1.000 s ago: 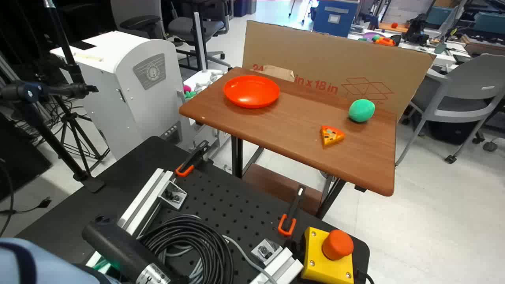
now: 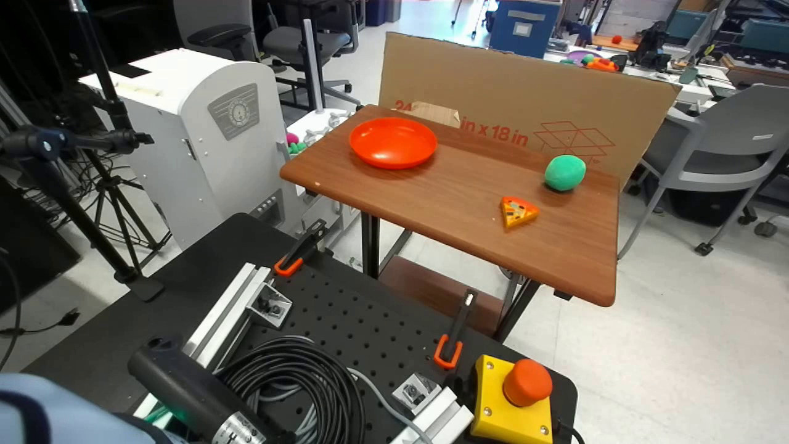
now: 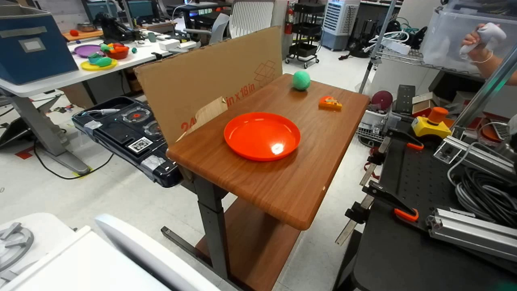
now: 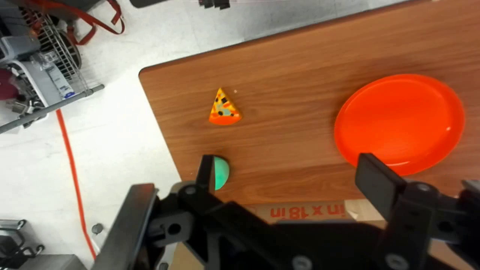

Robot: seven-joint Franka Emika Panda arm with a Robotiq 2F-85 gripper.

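Observation:
On the brown wooden table (image 2: 458,192) lie an orange-red plate (image 2: 393,143), a toy pizza slice (image 2: 519,211) and a green ball-like object (image 2: 565,172). The wrist view looks down on the same plate (image 4: 400,121) at the right and the slice (image 4: 224,109) left of centre. My gripper is open there, its fingers wide apart and empty, well above the tabletop. Its left finger partly covers the green object (image 4: 221,172). Neither exterior view shows the gripper; exterior view 2 has the plate (image 3: 262,136) nearest and the green object (image 3: 301,80) farthest.
A cardboard sheet (image 2: 518,111) stands along the table's far edge. A black perforated bench (image 2: 355,311) with clamps, coiled cable and a yellow box with a red button (image 2: 513,398) faces the table across a gap. Bare wood separates plate and slice.

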